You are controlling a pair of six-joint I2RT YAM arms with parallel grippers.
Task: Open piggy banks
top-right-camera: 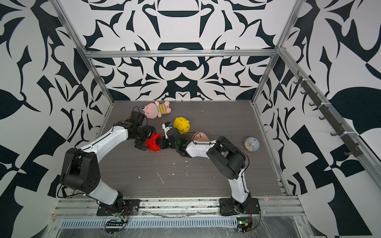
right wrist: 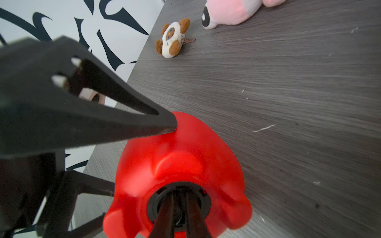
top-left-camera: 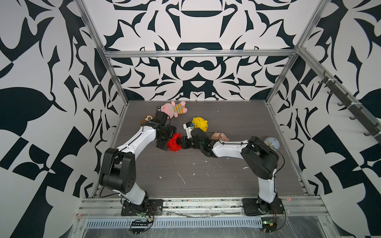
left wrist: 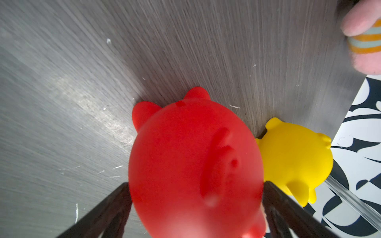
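Note:
My left gripper has its fingers spread around the red piggy bank; in the right wrist view one of its dark fingers touches the bank's top. The bank is turned with its round black bottom plug (right wrist: 178, 206) toward my right gripper, whose two fingertips are shut together at that plug. A yellow piggy bank (top-left-camera: 200, 123) stands just behind, and a peach piggy bank (top-right-camera: 200, 136) sits to the right, partly behind the right arm.
A pink striped plush (top-left-camera: 174, 109) and a small brown-and-white plush (right wrist: 170, 39) lie at the back left. A silvery round object (top-right-camera: 251, 144) is at the far right. The front of the table (top-left-camera: 190, 178) is clear.

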